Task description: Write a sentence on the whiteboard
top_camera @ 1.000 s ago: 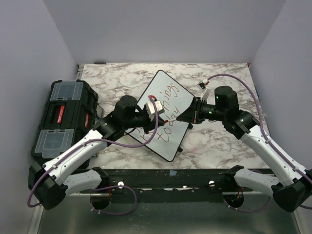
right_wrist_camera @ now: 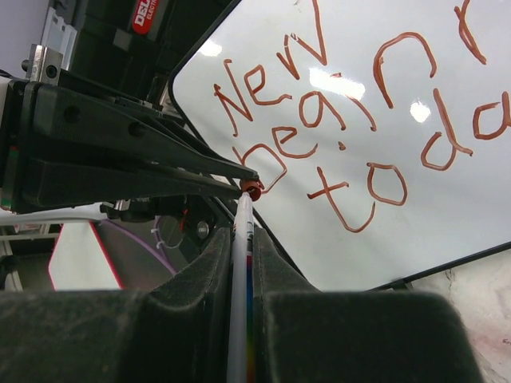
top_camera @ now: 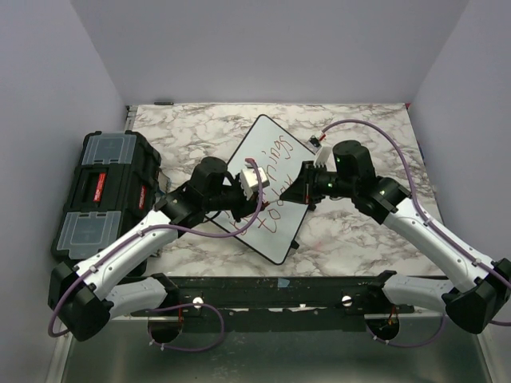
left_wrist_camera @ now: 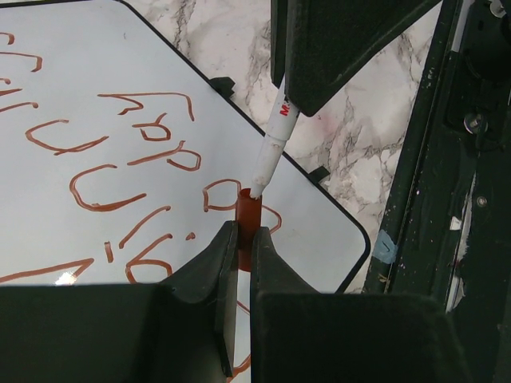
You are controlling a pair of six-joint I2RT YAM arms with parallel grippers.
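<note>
The whiteboard (top_camera: 275, 246) lies tilted on the marble surface, with several rows of reddish-brown handwriting on it. Above the writing, my left gripper is shut on a reddish-brown marker cap (left_wrist_camera: 249, 211). My right gripper holds a white marker (right_wrist_camera: 243, 227) between its fingers. In the left wrist view the marker's tip end meets the open end of the cap. How far the tip sits inside the cap is hard to tell. The two grippers (top_camera: 262, 205) (top_camera: 289, 198) face each other over the board's middle.
A black toolbox (top_camera: 104, 195) with clear lids stands at the left. Marble table (top_camera: 359, 247) is bare to the right of the board. A dark rail (top_camera: 239, 294) runs along the front edge, and purple cables hang from both arms.
My right gripper has moved left with the marker, closing the distance to the cap. The left arm has shifted only slightly.
</note>
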